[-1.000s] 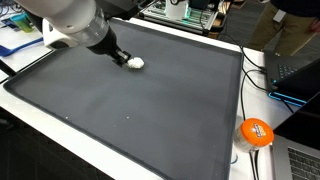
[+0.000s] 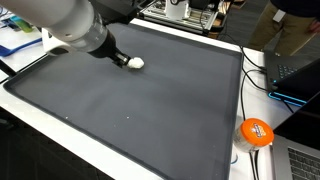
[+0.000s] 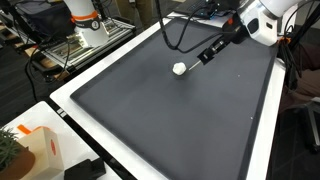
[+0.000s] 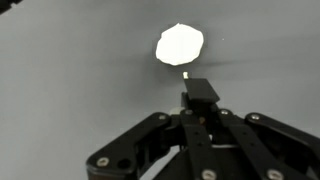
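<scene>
A small white lump [image 2: 135,63] lies on the dark grey board [image 2: 170,100]; it also shows as a white lump [image 3: 180,69] in the second exterior view and as a rounded white patch [image 4: 180,44] at the top of the wrist view. My gripper is shut, pointing down close beside the lump. A thin pale tip [image 4: 185,75] pokes out from its fingers toward the lump. In the second exterior view this looks like a slim light stick [image 3: 194,65]. Most of the stick is hidden, and whether its tip touches the board cannot be told.
An orange-lidded container [image 2: 254,134] stands off the board's right side, near a laptop [image 2: 297,160]. A potted plant [image 3: 12,155] is at lower left in the second exterior view. Most of the board is bare.
The arm has barely moved in the first exterior view, with its gripper remaining close to the white lump. The lump appears in the same place.
</scene>
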